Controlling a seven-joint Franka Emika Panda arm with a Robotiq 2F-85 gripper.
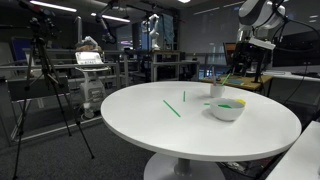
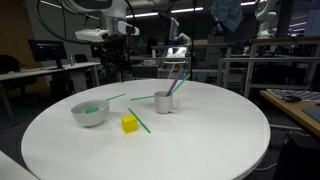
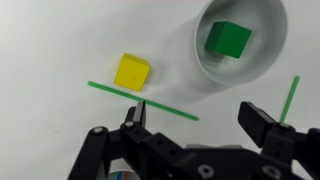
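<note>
My gripper hangs over the table, fingers apart and nothing between its fingers. Below it in the wrist view, a yellow cube rests on the white tabletop, beside a white bowl with a green cube inside. One green stick lies just past the yellow cube; another green stick lies at the right. A light mug stands upright on the table, with purple and green sticks leaning out of it. From the second exterior view, the yellow cube is in front of the mug and bowl.
The round white table has a wide clear area on its left side in the first exterior view. More green sticks, including one stick, lie scattered flat. A tripod stands on the floor, apart from the table.
</note>
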